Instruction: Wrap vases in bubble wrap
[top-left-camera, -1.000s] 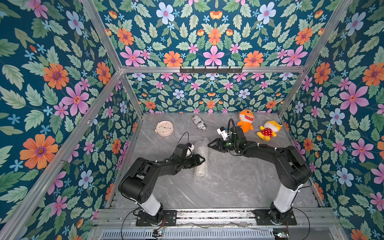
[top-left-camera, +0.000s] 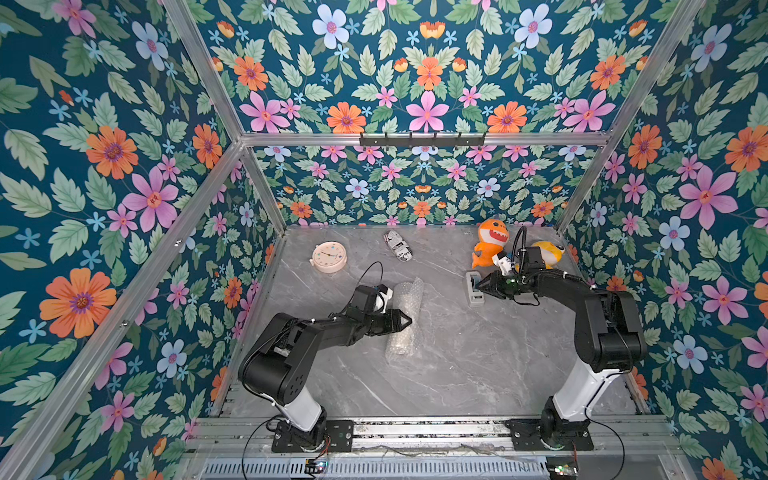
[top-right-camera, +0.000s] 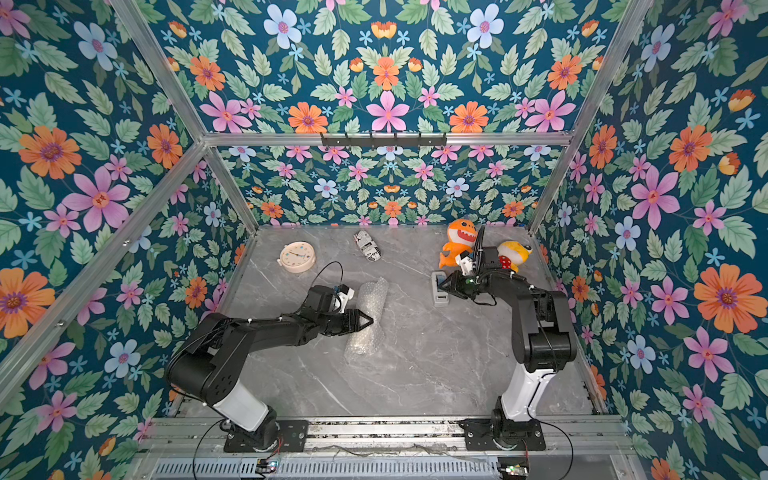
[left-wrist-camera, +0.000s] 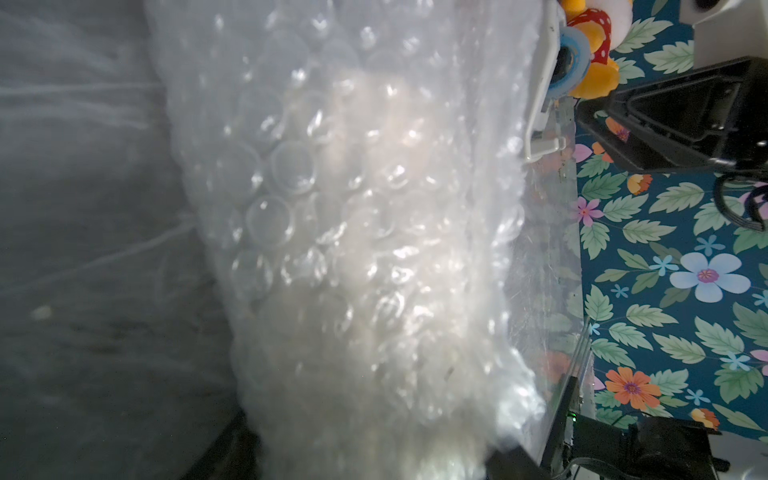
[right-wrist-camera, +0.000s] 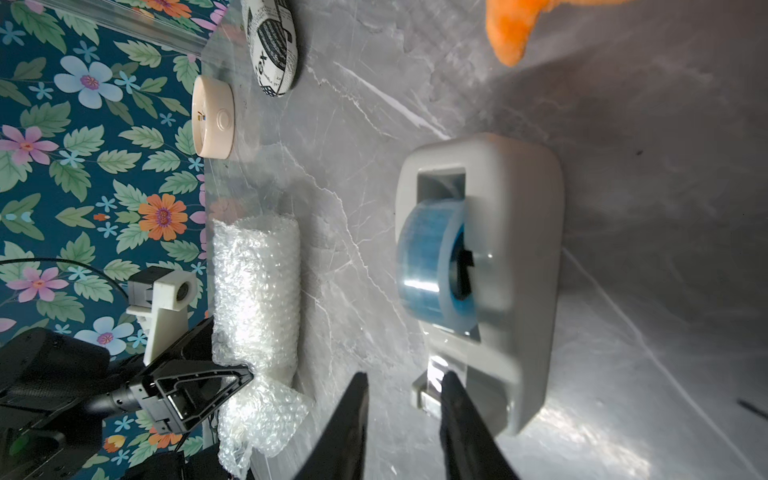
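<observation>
A bubble-wrap roll (top-left-camera: 406, 304), with a pale shape faintly visible inside in the left wrist view (left-wrist-camera: 368, 200), lies mid-table. My left gripper (top-left-camera: 401, 320) is shut on it, pinching near its middle, as the right wrist view also shows (right-wrist-camera: 244, 376). To the right, a pale tape dispenser (right-wrist-camera: 520, 240) with a blue tape roll (right-wrist-camera: 432, 264) stands on the table. My right gripper is over its end, fingers apart with nothing seen between them.
A round clock (top-left-camera: 329, 256) and a patterned shoe-like object (top-left-camera: 398, 245) lie at the back. An orange shark toy (top-left-camera: 488, 248) and a yellow toy (top-left-camera: 550, 253) sit back right. The front of the table (top-left-camera: 472, 384) is clear.
My right gripper has moved right, from beside the bubble wrap to over the tape dispenser. The left gripper stays on the wrap, shifted slightly.
</observation>
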